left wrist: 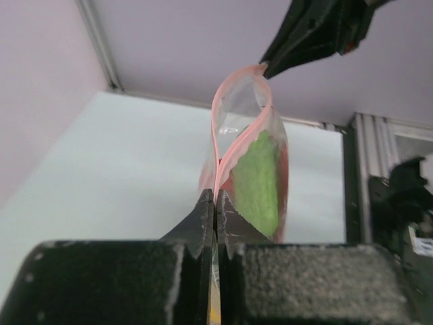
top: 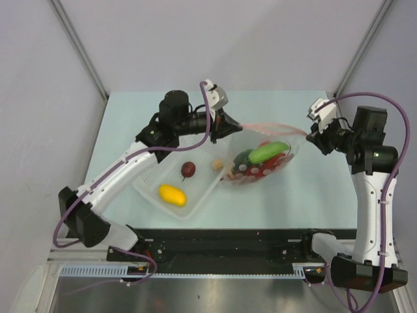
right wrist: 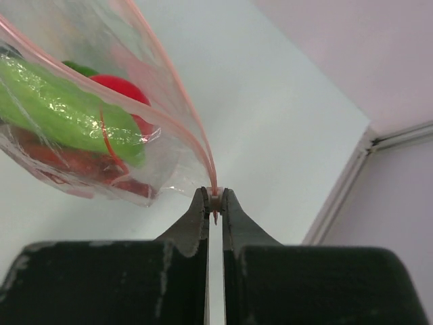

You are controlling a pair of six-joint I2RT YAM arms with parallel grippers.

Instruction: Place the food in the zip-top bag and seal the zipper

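The zip top bag (top: 251, 176) hangs between both grippers, its pink zipper stretched between them. Inside are a long green vegetable (top: 267, 152), red items (right wrist: 122, 91) and darker green pieces. My left gripper (top: 231, 125) is shut on one end of the bag's zipper, seen at the fingertips in the left wrist view (left wrist: 215, 196). My right gripper (top: 313, 135) is shut on the other zipper end, pinched at its fingertips in the right wrist view (right wrist: 215, 200).
A white tray (top: 151, 175) at the left holds a yellow item (top: 172, 194), a dark red round item (top: 188, 169) and a small tan one (top: 217, 164). The table is clear at the back and front right.
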